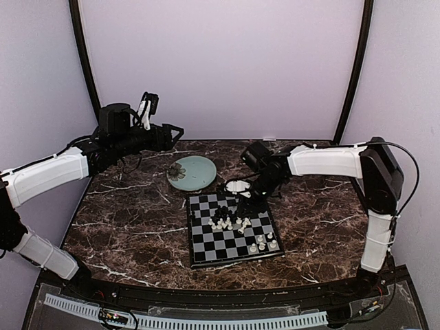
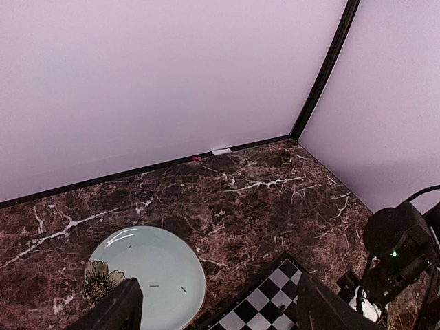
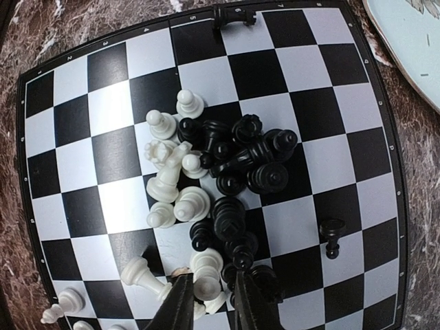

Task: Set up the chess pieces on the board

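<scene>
The chessboard [image 1: 206,247] holds a jumbled cluster of black and white pieces in its middle, with several white pieces near its front right. In the right wrist view a black piece [image 3: 331,234] lies apart at the right, another [image 3: 234,17] lies at the edge. My right gripper is over the cluster, fingers part open around or just above a white piece [image 3: 207,275]; whether it grips it is unclear. My left gripper [image 1: 172,136] is raised above the table at back left, open, with nothing between its fingers.
A pale plate [image 1: 199,172] with a dark flower pattern lies behind the board at the left. The marble table [image 1: 130,227] is clear to the board's left and right. Walls bound the back and sides.
</scene>
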